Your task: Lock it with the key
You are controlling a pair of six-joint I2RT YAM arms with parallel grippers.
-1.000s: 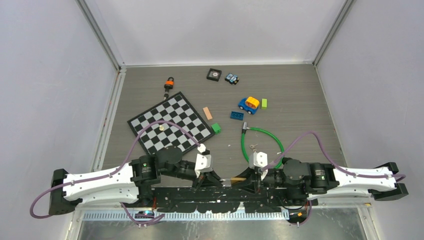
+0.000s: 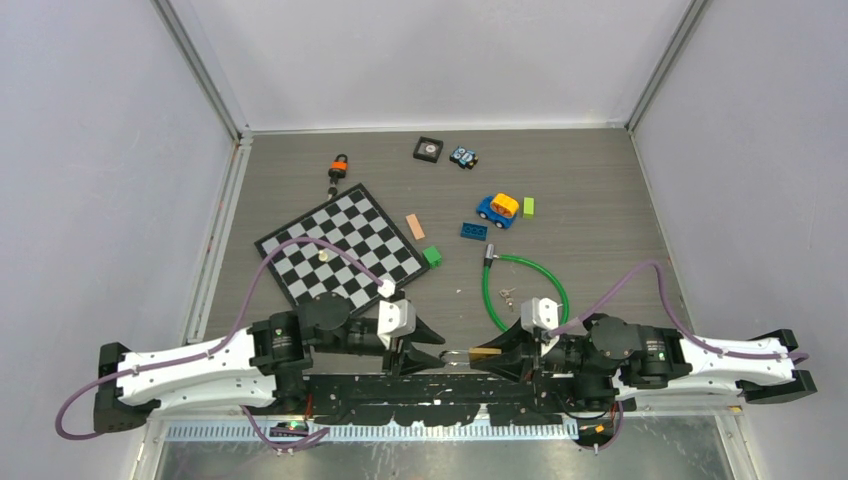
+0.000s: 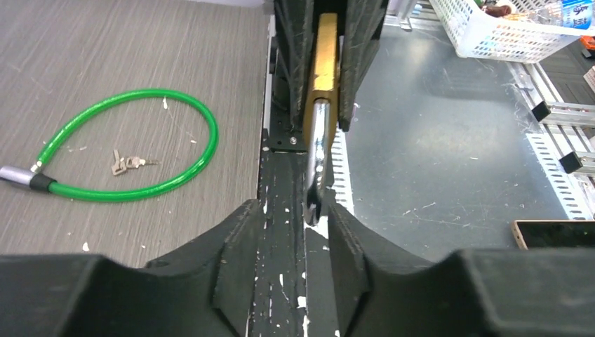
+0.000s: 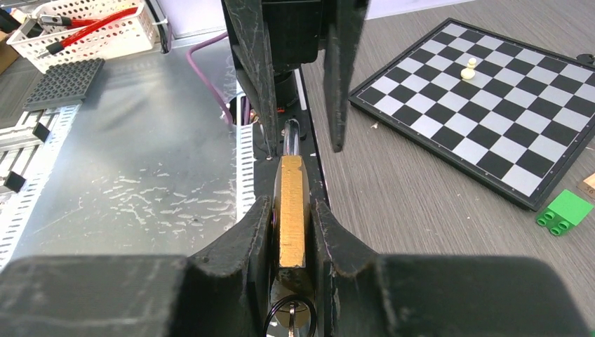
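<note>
A brass padlock point(image 4: 292, 210) with a long silver shackle point(image 3: 317, 154) is held level in my right gripper point(image 2: 488, 355), its fingers closed round the body. My left gripper point(image 2: 432, 350) faces it from the left, fingers parted and empty, just short of the shackle's end. In the right wrist view a key ring shows at the near end of the padlock. Keys point(image 3: 130, 161) also lie on the floor inside a green cable lock point(image 3: 140, 193).
A chessboard point(image 2: 360, 220) lies back left, with a green brick point(image 2: 432, 256) beside it. A blue brick point(image 2: 473, 231), toy cars point(image 2: 497, 212) and small blocks are farther back. The dark front edge lies under both grippers.
My left gripper has drawn back slightly leftward from the shackle's end, and the right gripper with the padlock has shifted slightly right.
</note>
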